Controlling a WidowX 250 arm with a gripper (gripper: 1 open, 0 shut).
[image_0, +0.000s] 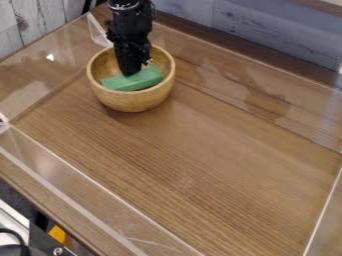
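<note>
A wooden bowl (132, 100) sits on the table at the upper left, holding a green block (134, 82) that lies tilted in it. The dark robot gripper (134, 66) reaches down from the top of the view into the bowl, its tip just at or over the green block. Its fingers look shut; whether they touch the block is hard to tell, and no held thing is visible between them.
The wooden table (227, 170) is clear to the right and front of the bowl. A pale wall (294, 30) runs along the back. Dark cables lie off the table's edge at the lower left.
</note>
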